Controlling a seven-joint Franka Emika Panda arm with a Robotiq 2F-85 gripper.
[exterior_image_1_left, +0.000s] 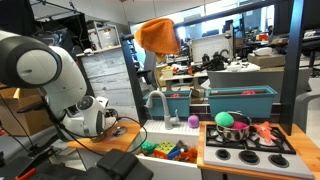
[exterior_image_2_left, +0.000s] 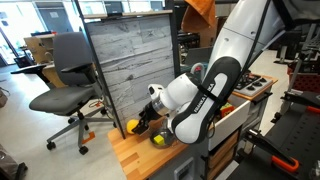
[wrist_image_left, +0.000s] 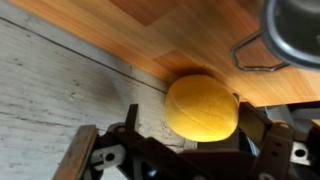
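A round yellow-orange object lies between the spread fingers of my open gripper in the wrist view. The left finger stands apart from it; contact on the right side is hard to judge. From the second exterior view, the yellow-orange object sits at the wall end of the wooden counter, with my gripper just beside or over it. Exterior view 1 shows the arm low over the counter's left end, its fingertips too small to make out.
A metal pan with a wire handle is close to the gripper. The white-grey plank wall borders the counter. Farther right are a sink holding colourful blocks, a faucet and a stove with a pot.
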